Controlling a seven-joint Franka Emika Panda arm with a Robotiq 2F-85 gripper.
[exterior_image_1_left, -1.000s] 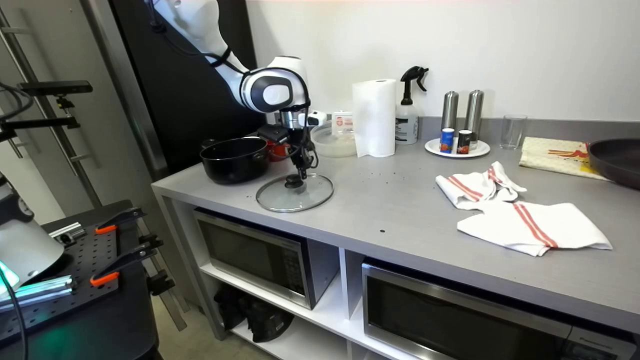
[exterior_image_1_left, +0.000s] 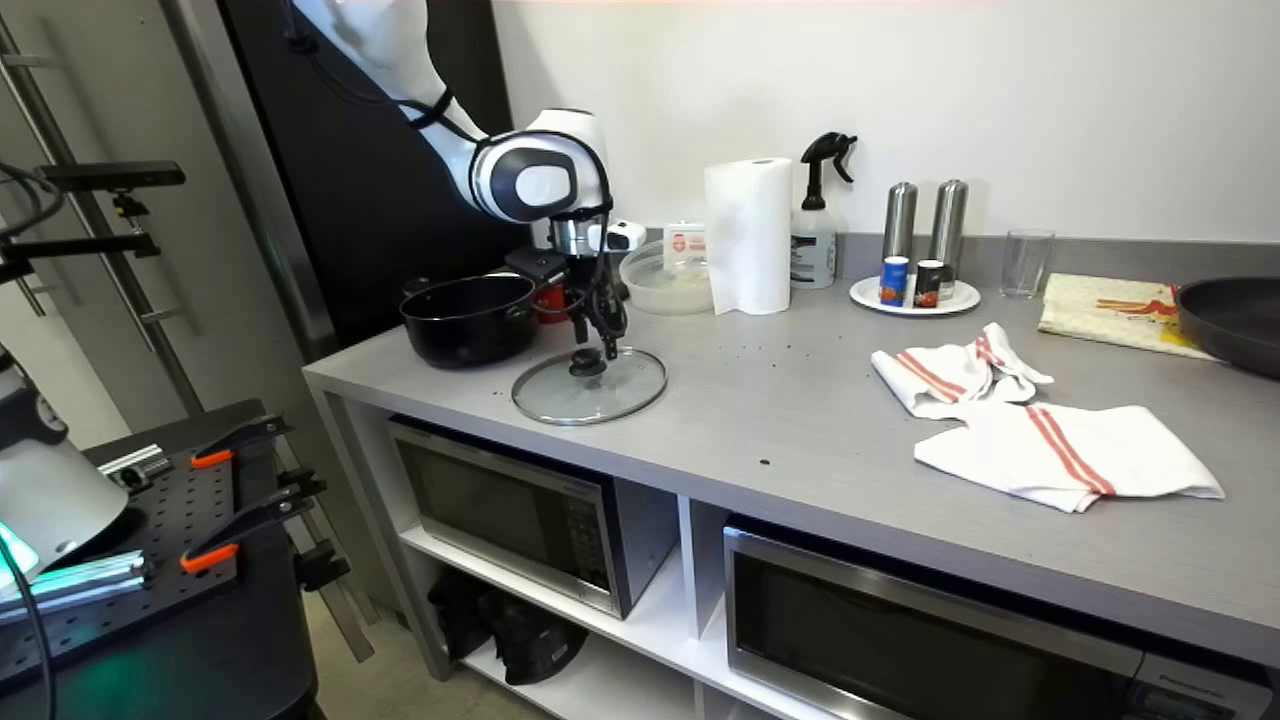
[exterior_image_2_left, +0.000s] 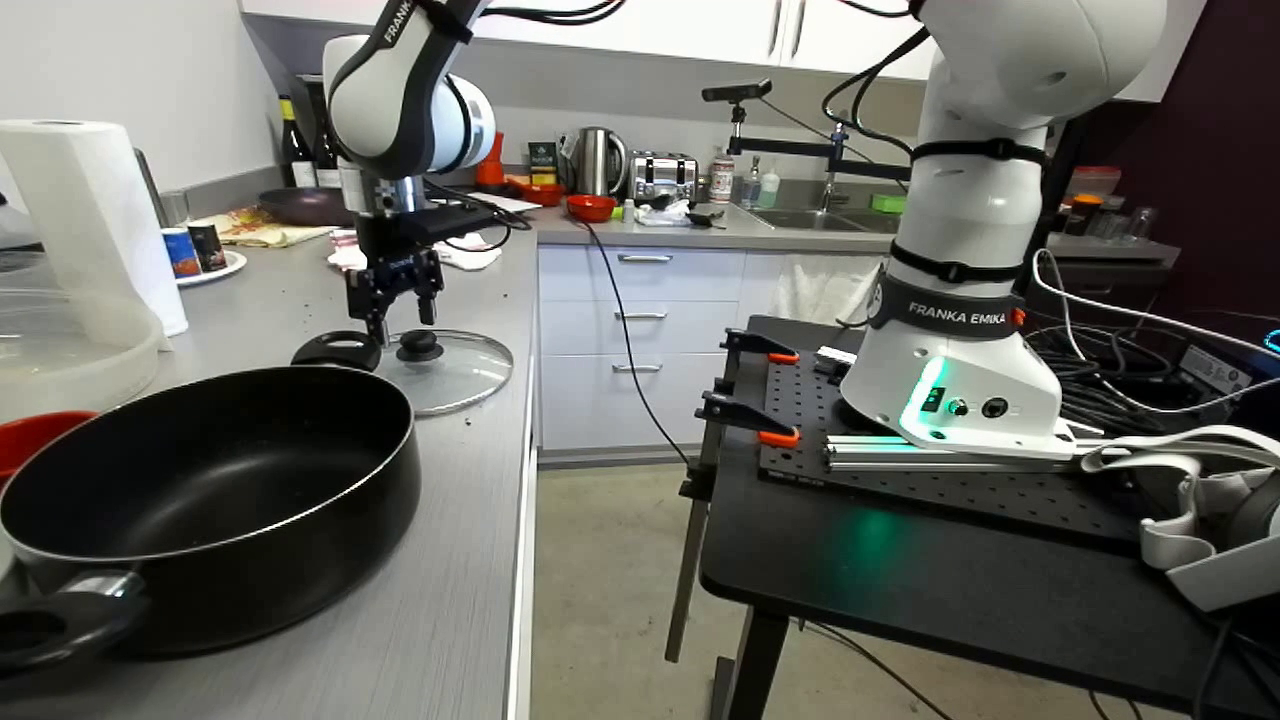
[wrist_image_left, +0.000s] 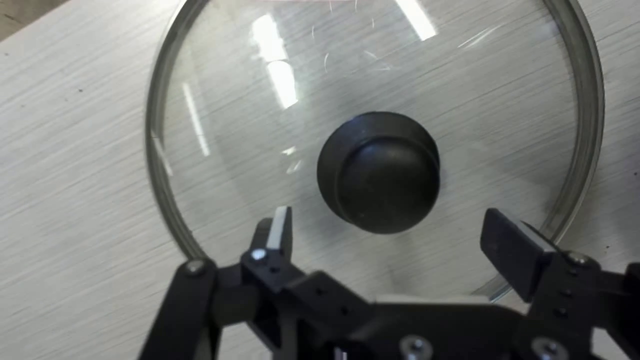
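A glass lid (exterior_image_1_left: 624, 390) with a metal rim lies flat on the grey counter, its round black knob (wrist_image_left: 384, 174) facing up. My gripper is open just over the lid, nothing between its fingers. In the wrist view the knob sits in front of the gap, with one fingertip (wrist_image_left: 282, 231) to its left and the other to its right, both apart from it. Exterior view 2 shows the gripper (exterior_image_2_left: 405, 326) low over the lid (exterior_image_2_left: 456, 372), near its knob. Beside the lid stands an empty black pot (exterior_image_2_left: 240, 468) with no cover on it.
Behind the lid are a clear plastic bowl (exterior_image_1_left: 666, 282), a paper towel roll (exterior_image_1_left: 750, 238) and a spray bottle (exterior_image_1_left: 813, 246). Striped towels (exterior_image_1_left: 1068, 450) lie farther right. Bare counter (exterior_image_1_left: 792, 390) stretches between lid and towels. The counter's front edge is close to the lid.
The arm has shifted slightly left in exterior view 1, and the gripper looks turned, with both fingers now showing apart. The lid and the pot have stayed in place.
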